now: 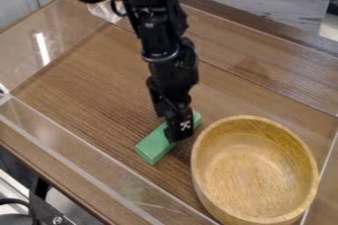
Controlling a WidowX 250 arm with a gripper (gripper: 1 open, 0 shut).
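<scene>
The black gripper hangs from the arm at the centre, its fingers open and lowered over the upper end of a green block. The block lies at a slant on the wooden table, just left of a yellow bowl. Whether the fingers touch the block is hard to tell.
The large yellow bowl stands at the lower right, close to the block. The wooden table is clear on the left and at the back right. White walls and edges border it at the back, with a small white object at the top left, partly behind the arm.
</scene>
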